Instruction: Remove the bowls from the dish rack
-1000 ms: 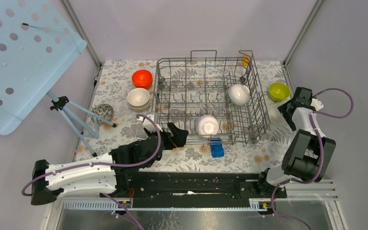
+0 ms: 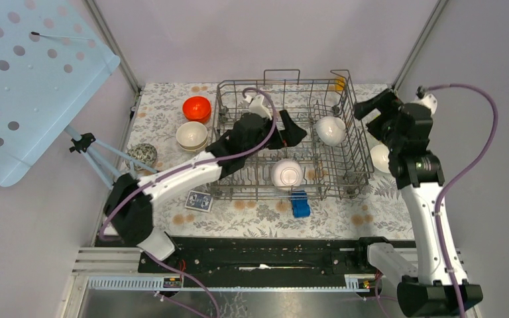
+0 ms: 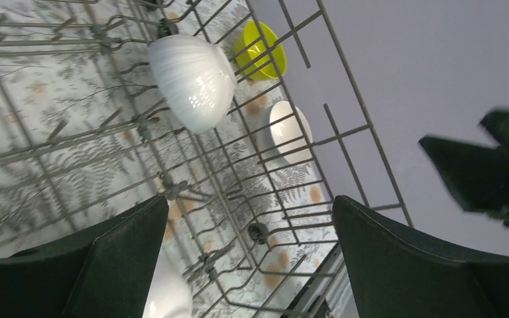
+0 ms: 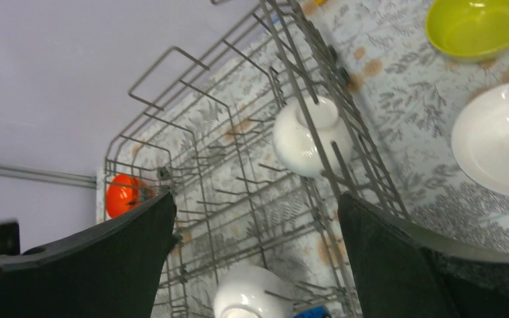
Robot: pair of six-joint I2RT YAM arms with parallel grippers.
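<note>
Two white bowls are in the wire dish rack (image 2: 265,196). One white bowl (image 2: 331,130) leans at the rack's right side; the other white bowl (image 2: 286,173) lies near its front edge. My left gripper (image 2: 287,137) hangs open over the middle of the rack, its fingers (image 3: 86,271) empty. At the rack's right edge, my right gripper (image 2: 364,119) is open above the rim, close to the right-hand bowl (image 4: 295,142) but not touching it. Nothing sits between its fingers.
Left of the rack stand a red bowl (image 2: 197,108) and stacked cream bowls (image 2: 192,135). A yellow-green bowl (image 4: 480,30) and a white bowl (image 4: 500,139) stand outside on the right. A blue object (image 2: 300,205) sits at the rack's front; a tripod stand (image 2: 96,156) is far left.
My left gripper has moved right and back, from the rack's front left to over its middle. The right gripper went left to the rack's right edge. The bowls stay put.
</note>
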